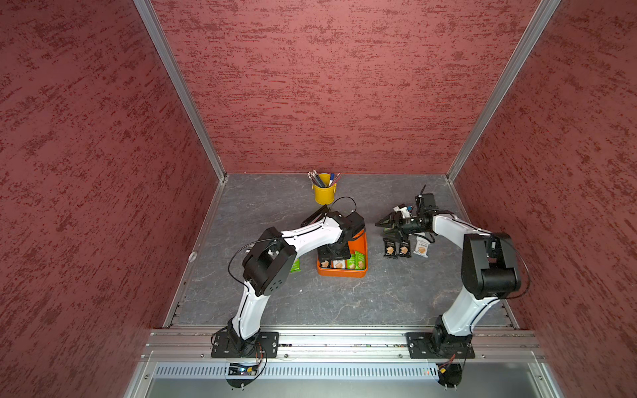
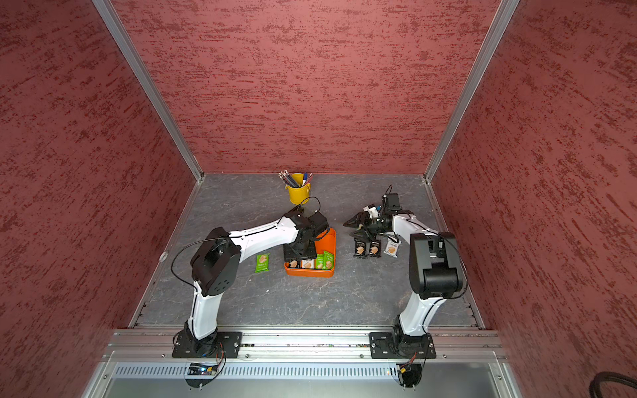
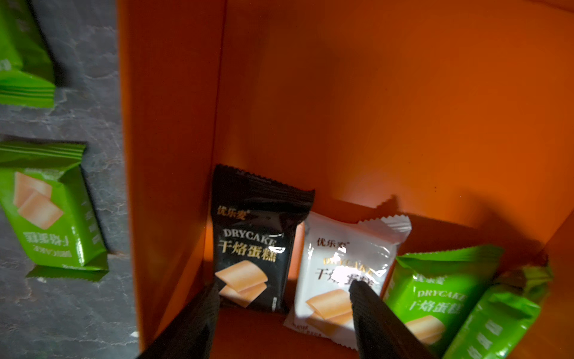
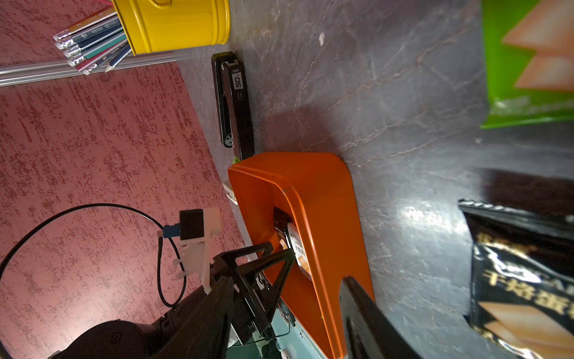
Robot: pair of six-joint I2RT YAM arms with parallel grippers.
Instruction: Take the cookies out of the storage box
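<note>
The orange storage box (image 1: 342,272) holds a row of wrapped cookies: a black packet (image 3: 257,233), a white packet (image 3: 334,269) and two green packets (image 3: 445,293). My left gripper is open above the row. In the left wrist view its fingertips straddle the black and white packets, holding neither. To the right of the box, my right gripper stands part open with nothing between its fingers. Loose on the table are two green packets (image 2: 262,263) left of the box, and two black packets (image 2: 367,248), a white one and a green one (image 2: 392,248) on the right.
Behind the box stand a yellow pencil bucket (image 1: 324,194) and a black stapler (image 4: 234,107). The box's left wall (image 3: 173,149) rises beside my left gripper. The front of the table is clear.
</note>
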